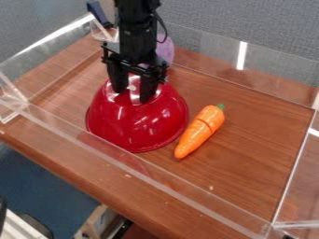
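The black gripper hangs from above at the top of a glossy red dome, an upturned bowl or lid, with its two fingers around the pale top part. Whether the fingers are closed on it is hard to tell. An orange toy carrot with a green tip lies on the wooden surface to the right of the dome.
A purple object stands behind the gripper, partly hidden. Clear plastic walls border the wooden table. Bare surface lies right of the carrot and at the back left.
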